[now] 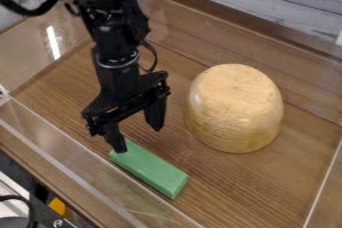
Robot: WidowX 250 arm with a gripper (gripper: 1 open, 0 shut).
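My black gripper (135, 122) hangs open over the wooden board, tilted, with its lower finger down by the near end of a green block (150, 172). Nothing shows held between its fingers. The green block lies flat at the front of the board, angled toward the lower right. A large round, tan, cheese-like object (234, 108) sits to the right of the gripper.
The board (267, 197) is clear at the front right and behind the round object. A clear low wall (54, 150) runs along the left front edge, and pale planks (281, 2) line the back.
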